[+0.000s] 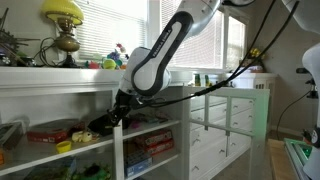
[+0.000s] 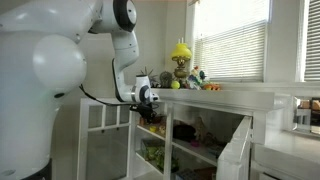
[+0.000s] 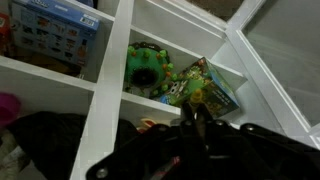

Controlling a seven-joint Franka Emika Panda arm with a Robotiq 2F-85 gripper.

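Note:
In exterior view 1, my gripper is at the front of the open white shelving, close to the upright divider. The wrist view shows the dark gripper from behind, its fingers close together. It is shut, but shadow hides what may lie between the fingers. A black, crumpled item rests on the shelf left of the divider in that view. Beyond the fingers lie a dark green round thing and a colourful box.
Blue boxes occupy another compartment. A yellow lamp and ornaments stand on the cabinet top. The open glazed door stands to the right in exterior view 1. Red boxes fill the shelf beside the divider.

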